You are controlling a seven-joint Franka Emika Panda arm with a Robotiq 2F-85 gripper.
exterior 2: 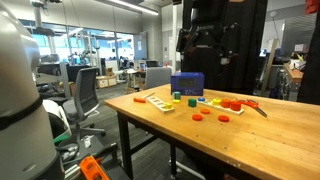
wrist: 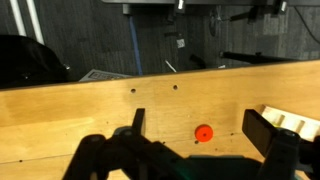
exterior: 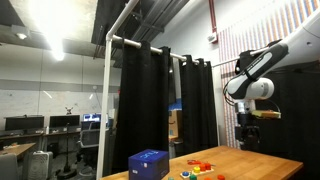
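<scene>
My gripper stands open above the table, its two dark fingers wide apart and nothing between them. In exterior view 1 the gripper (exterior: 247,138) hangs over the table's right part, clear of the top. A red disc (wrist: 204,132) lies on the wood below, between the fingers as the wrist camera sees it. Near the right finger is a pale slotted block (wrist: 295,123), partly cut off by the frame. In exterior view 2 several red discs (exterior 2: 225,118) lie on the table, with small coloured pieces behind them.
A blue box (exterior 2: 187,83) stands at the table's far side, near a pale slotted piece (exterior 2: 160,103). The wooden table (exterior: 255,163) has a wide bare stretch. Its edge crosses the wrist view, with dark floor (wrist: 115,45) beyond. Black curtains (exterior: 145,100) hang behind.
</scene>
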